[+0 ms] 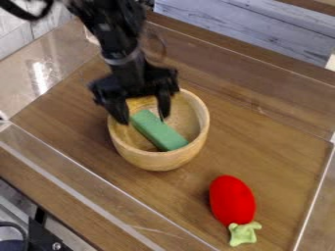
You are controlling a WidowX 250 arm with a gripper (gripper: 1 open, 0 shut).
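Observation:
A black gripper (137,98) hangs open over the left part of a tan bowl (190,147), its fingertips down at about rim height and slightly blurred. Inside the bowl lies a green block (164,133), tilted along a diagonal; the gripper is above its upper end. Whether the fingers touch the bowl or the block cannot be told.
A red plush vegetable (232,200) with a pale green top lies at the front right of the wooden surface (262,118). The right and back of the surface are otherwise clear. A metal edge runs along the front left.

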